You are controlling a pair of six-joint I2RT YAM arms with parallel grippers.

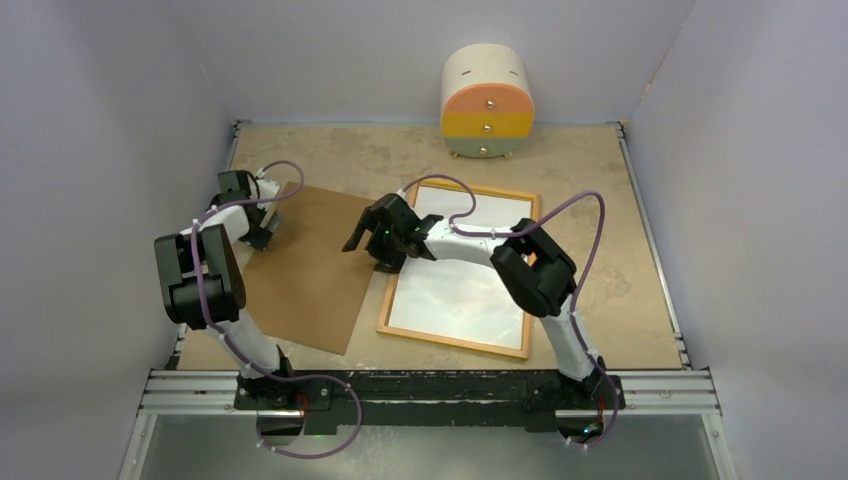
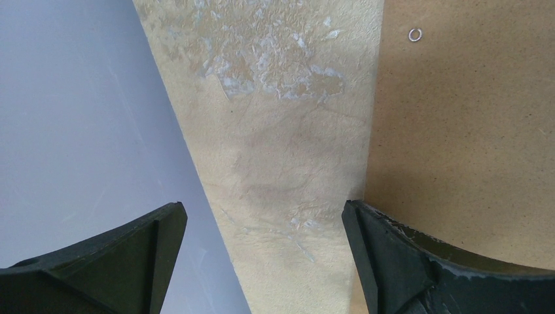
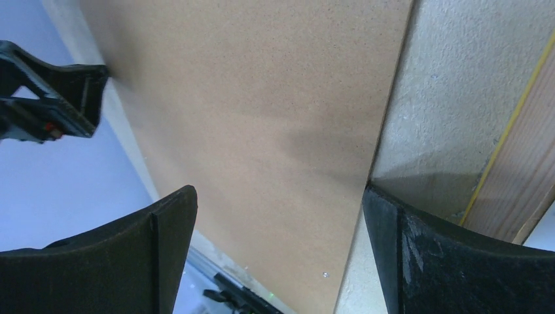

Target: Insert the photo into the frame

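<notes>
A brown board [image 1: 305,290] lies flat at the left of the table. A wooden frame [image 1: 450,342] with a white inside lies to its right. My left gripper is open at the board's left edge, one fingertip touching or very near that edge. My right gripper is open low over the board, with one fingertip at the board's right edge, beside the frame's wooden rail [image 3: 514,163]. A separate photo cannot be told apart from these pieces.
A small rounded drawer chest [image 1: 487,95] stands against the back wall. The left wall [image 2: 91,150] is close beside my left gripper. The table's right side [image 1: 610,280] is clear.
</notes>
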